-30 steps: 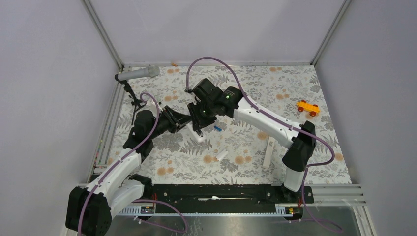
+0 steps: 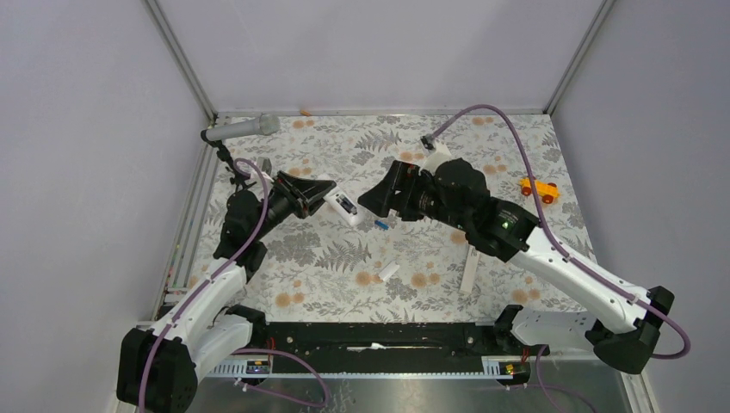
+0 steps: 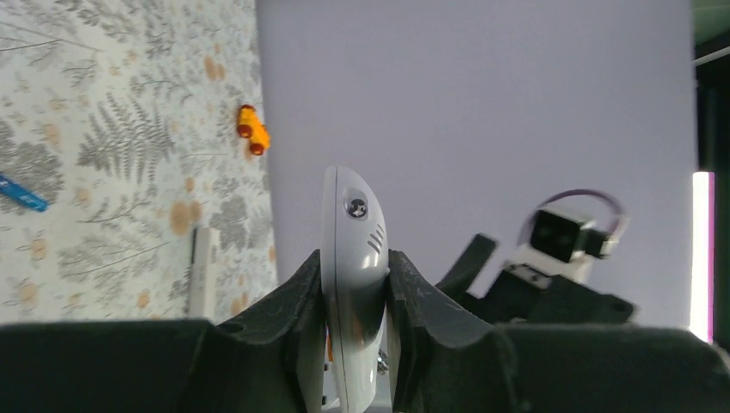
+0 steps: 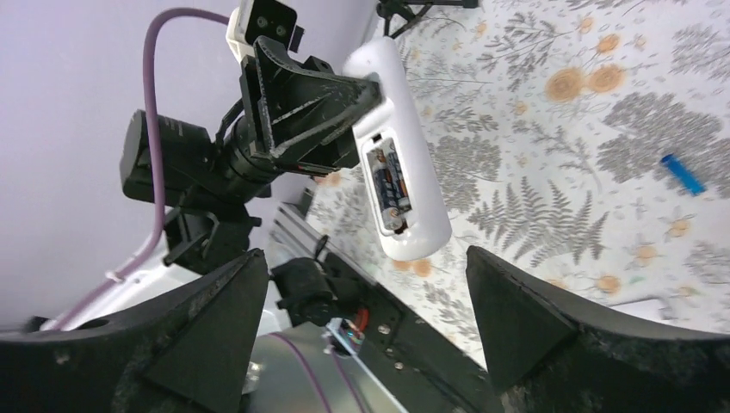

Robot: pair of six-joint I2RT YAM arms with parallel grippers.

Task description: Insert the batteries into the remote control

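Observation:
My left gripper (image 2: 320, 189) is shut on the white remote (image 2: 343, 206), which in the left wrist view (image 3: 353, 215) stands up between the fingers. In the right wrist view the remote (image 4: 420, 185) shows its open compartment with dark cylindrical batteries (image 4: 389, 185) inside; whether they are fully seated I cannot tell. My right gripper (image 2: 386, 191) is open to the right of the remote, its fingers (image 4: 559, 344) wide apart with nothing held. A small blue battery-like piece (image 2: 381, 224) lies on the table below the grippers.
A white flat piece (image 2: 389, 270) and a long pale strip (image 2: 470, 268) lie on the patterned table. A yellow toy car (image 2: 539, 189) is at the right. A grey cylinder on a stand (image 2: 243, 129) is at the back left.
My right gripper has pulled away to the right from over the remote, uncovering it. My left gripper and the remote have moved slightly toward the back.

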